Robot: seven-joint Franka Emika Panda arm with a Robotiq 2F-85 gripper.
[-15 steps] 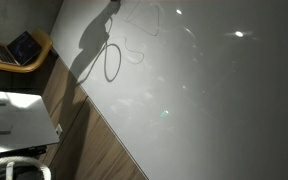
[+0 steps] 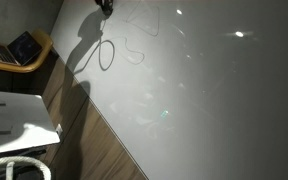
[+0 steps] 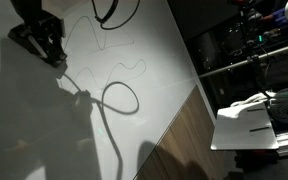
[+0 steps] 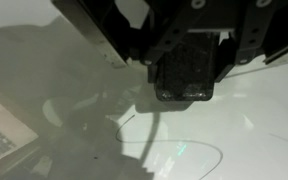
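Observation:
A dark block (image 4: 185, 72), possibly an eraser, sits between the fingers of my gripper, which is shut on it. Its front face looks rough and speckled in the wrist view. Beyond it lies a whiteboard (image 4: 249, 150) carrying a thin wavy drawn line (image 4: 209, 150). Only the tip of the gripper (image 2: 106, 6) shows at the top of exterior view 1, close to the board. In exterior view 2 the gripper (image 3: 52, 48) is dark at the upper left, so its grasp is unclear there. Whether the block touches the board cannot be told.
A large shadow with a cable-like loop falls across the board (image 2: 204, 110). Beside the board runs a wood floor (image 2: 94, 140). A white table (image 2: 19, 120) and an orange chair (image 2: 32, 66) with a laptop (image 2: 24, 48) stand at the left.
In exterior view 1 the gripper tip has shifted slightly left and further into view. Its shadow and the loop have slid left too. The marks on the board look unchanged.

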